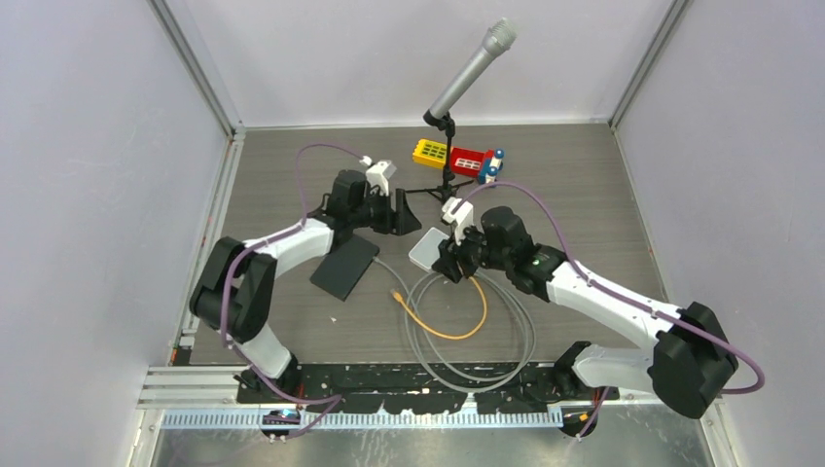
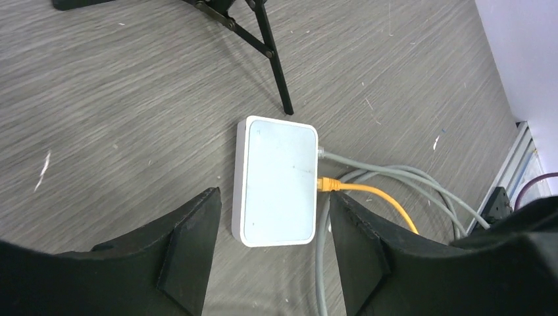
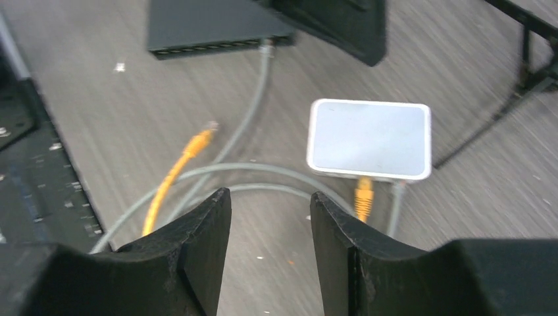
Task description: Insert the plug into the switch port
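The white switch box (image 2: 279, 178) lies flat on the table, two cables leading from one side. A yellow plug (image 2: 329, 184) sits in its port, beside a grey cable plug (image 2: 321, 152). In the right wrist view the yellow plug (image 3: 364, 195) meets the box's edge, partly behind a finger. My left gripper is open above the box, nothing between its fingers. My right gripper is open and empty, up and away from the plug. The yellow cable's other end (image 3: 199, 141) lies loose on the table.
A black box (image 1: 345, 267) lies left of the white one, a grey cable running from it. Coiled grey cable (image 1: 525, 331) covers the front middle. The microphone stand (image 1: 448, 156) and toy blocks (image 1: 467, 161) are behind. Free table lies at the far right.
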